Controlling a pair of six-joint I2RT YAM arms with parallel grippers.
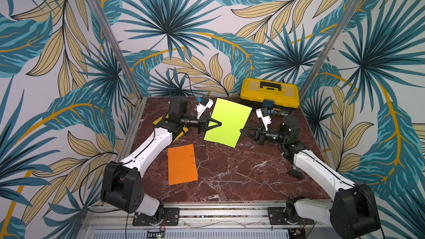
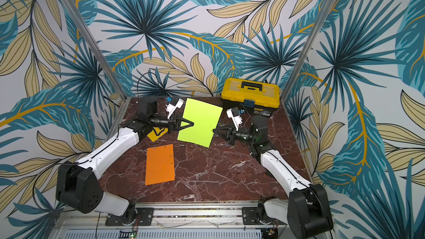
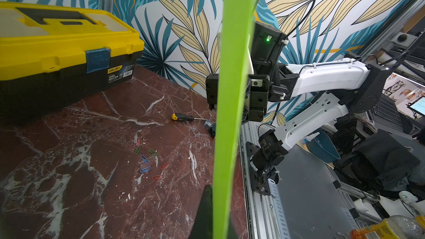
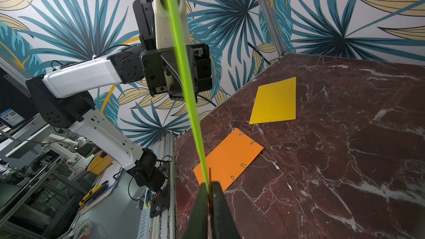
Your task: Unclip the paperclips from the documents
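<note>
A lime-green document (image 1: 228,119) is raised above the table between my grippers, seen edge-on in both wrist views. My left gripper (image 1: 220,124) is shut on its left part. My right gripper (image 1: 241,130) is shut at the right edge; whether anything is between its fingertips is hard to tell. An orange document (image 1: 180,168) with several clips along its edges lies front left; in the right wrist view several of the clips show clearly. A yellow document (image 4: 273,101) lies behind it, partly under my left arm. Several loose coloured paperclips (image 3: 145,168) lie on the table to the right.
A yellow-and-black toolbox (image 1: 268,92) stands at the back right. A screwdriver (image 3: 183,116) lies on the right of the table (image 1: 239,181), whose front middle is mostly clear.
</note>
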